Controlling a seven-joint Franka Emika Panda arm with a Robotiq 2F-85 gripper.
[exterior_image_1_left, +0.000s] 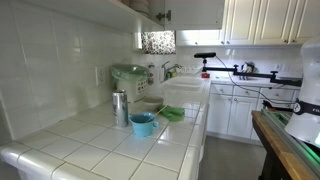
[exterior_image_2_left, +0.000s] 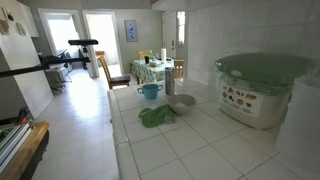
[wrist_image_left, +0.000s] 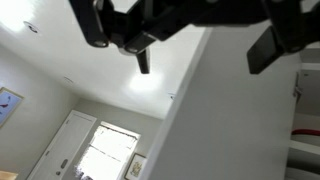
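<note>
My gripper is seen only in the wrist view, with dark fingers (wrist_image_left: 268, 50) set wide apart and nothing between them. Behind it are a pale grey panel, probably a cabinet door (wrist_image_left: 225, 110), and the white ceiling. On the white tiled counter stands a blue cup (exterior_image_1_left: 143, 124) with a thin yellowish stick at its rim. A silver shaker or bottle (exterior_image_1_left: 121, 108) is beside it. The green cloth (exterior_image_2_left: 157, 116) lies flat by a greyish bowl (exterior_image_2_left: 182, 103). Neither exterior view shows the gripper.
A white bin with a green lid (exterior_image_2_left: 250, 95) stands against the tiled wall. Above the counter is a shelf (exterior_image_1_left: 110, 12) with an open cabinet door (exterior_image_1_left: 197, 14). A wooden edge (exterior_image_1_left: 280, 145) borders the right side. The near counter is clear.
</note>
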